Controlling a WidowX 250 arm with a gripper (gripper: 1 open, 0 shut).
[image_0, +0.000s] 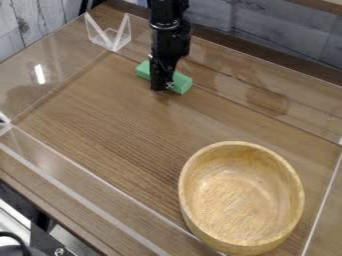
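A green rectangular object (179, 82) lies on the wooden table at the upper middle. The black gripper (162, 80) comes down from the top and rests right over its middle, hiding some of it. The fingertips are small and dark here, and whether anything is between them is not visible.
A large yellow wooden bowl (241, 237) sits at the front right. A clear plastic piece (107, 35) stands at the back left. The center and front left of the table (94, 130) are bare, with a wall behind.
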